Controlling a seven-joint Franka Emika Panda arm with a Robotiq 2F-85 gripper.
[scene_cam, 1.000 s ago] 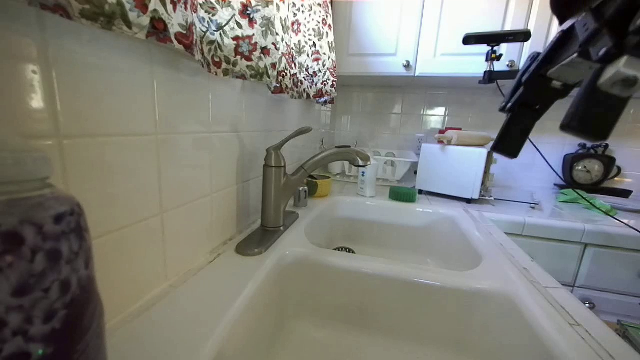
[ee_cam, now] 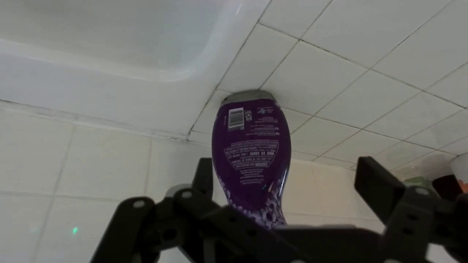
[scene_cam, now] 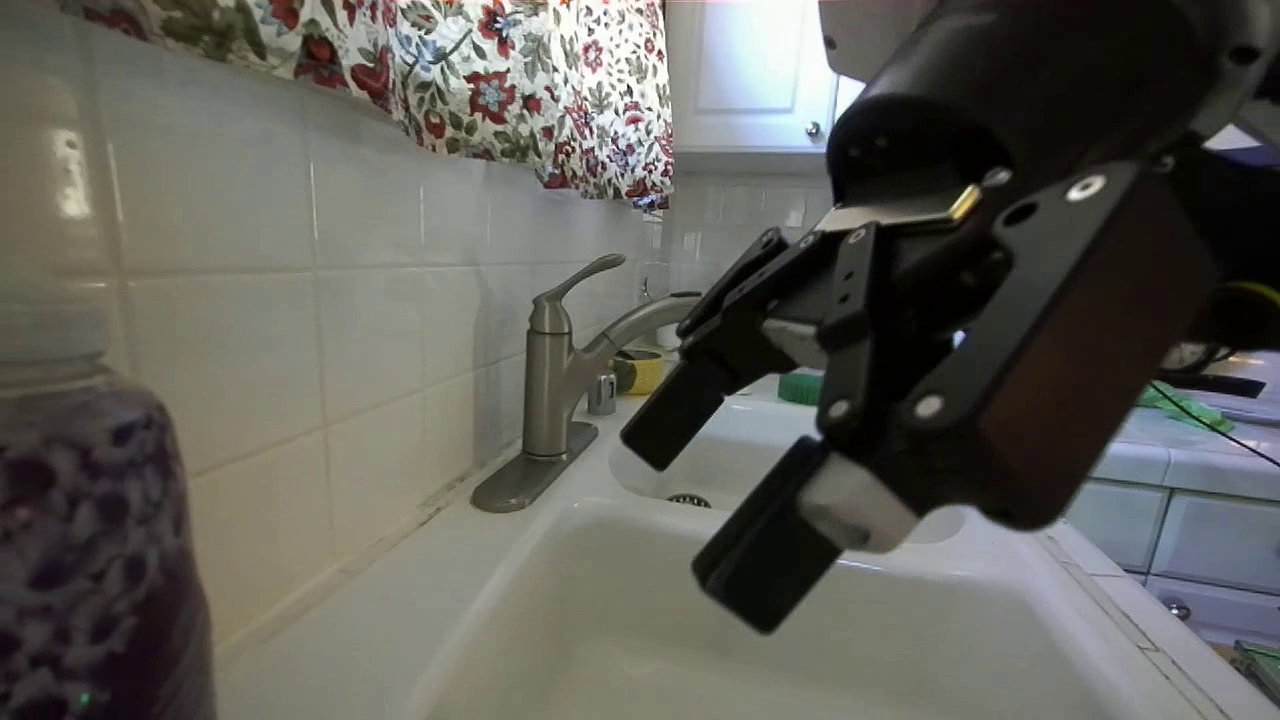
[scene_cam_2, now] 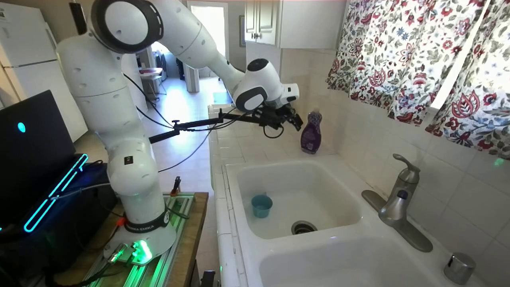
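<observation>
A purple bottle stands upright on the tiled counter by the sink's far corner. In the wrist view its label side appears between the open fingers, nearer the left one, and its lower part in the picture is hidden by the gripper. My gripper is open, angled downward above the near basin in exterior view 1. Exterior view 2 has the gripper just left of the bottle's upper part, with a small gap between them. Nothing is held.
A double white sink has a teal cup in one basin. The metal faucet rises along the tiled wall, below a floral curtain. Left of the sink, a strip of counter is clear.
In exterior view 1 my gripper has come from the upper right, down and left toward the bottle, and looks larger. The bottle has stayed put.
</observation>
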